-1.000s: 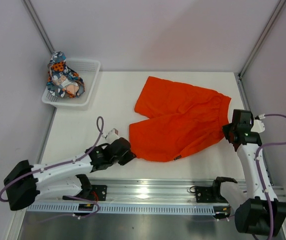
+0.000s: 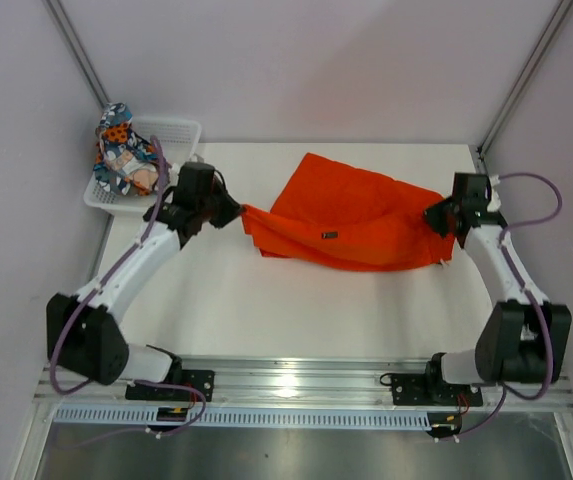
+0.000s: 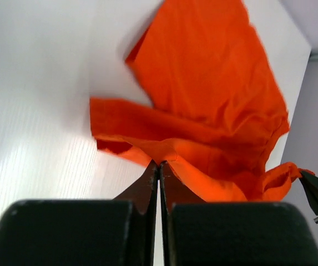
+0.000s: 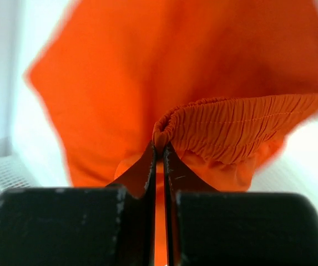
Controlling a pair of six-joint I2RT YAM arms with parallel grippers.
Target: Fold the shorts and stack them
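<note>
Orange shorts (image 2: 356, 200) lie spread on the white table, their near part lifted and folded back over itself. My left gripper (image 2: 238, 208) is shut on the left end of that part, which the left wrist view shows pinched at the fingertips (image 3: 159, 166). My right gripper (image 2: 434, 218) is shut on the waistband at the right end; the elastic band (image 4: 231, 122) runs from its fingertips in the right wrist view.
A white basket (image 2: 176, 135) with a patterned cloth (image 2: 126, 155) stands at the back left. The table's front (image 2: 296, 320) and left side are bare.
Both grippers have moved toward the back of the table with the shorts' near part, which now lies farther back over the rest. The left arm travelled the most.
</note>
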